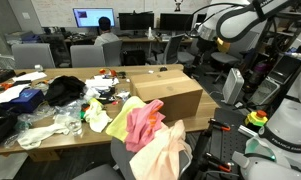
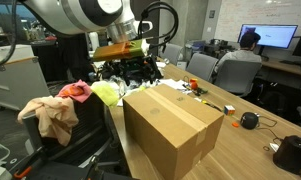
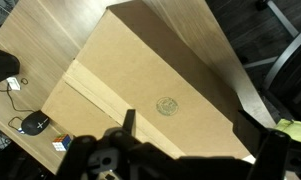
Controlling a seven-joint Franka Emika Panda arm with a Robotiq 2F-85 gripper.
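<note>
A closed brown cardboard box [image 1: 170, 96] stands on the wooden table. Seen from above, its taped top [image 3: 155, 85] fills the middle of the wrist view. My gripper is high over the box, apart from it. Its dark fingers [image 3: 128, 122] are spread wide, and nothing shows between them. Over a chair back hang a yellow cloth [image 1: 127, 120], a pink cloth [image 1: 144, 126] and a peach cloth [image 1: 162, 155].
Dark clothes [image 1: 62, 91] and other loose items crowd the table's left side. A small black device with a cable [image 2: 291, 154] and a Rubik's cube [image 2: 252, 121] lie beyond the box. A seated person [image 2: 246, 42] faces the monitors at the back.
</note>
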